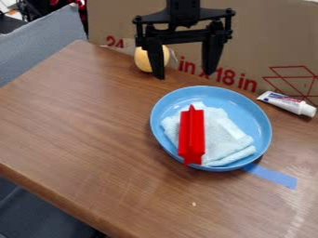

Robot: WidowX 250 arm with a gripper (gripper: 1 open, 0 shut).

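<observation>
My gripper [179, 46] hangs open at the top centre, above and behind a blue plate [255, 121], with nothing between its fingers. On the plate lie a folded white cloth [226, 140] and, on the cloth's left part, a long red object [192, 135] pointing toward the front edge.
A yellow round object [145, 59] stands at the back, partly behind the gripper, before a cardboard box [267, 37]. A white tube [285, 102] lies right of the plate; blue tape [273, 176] is at front right. The wooden table's left is clear.
</observation>
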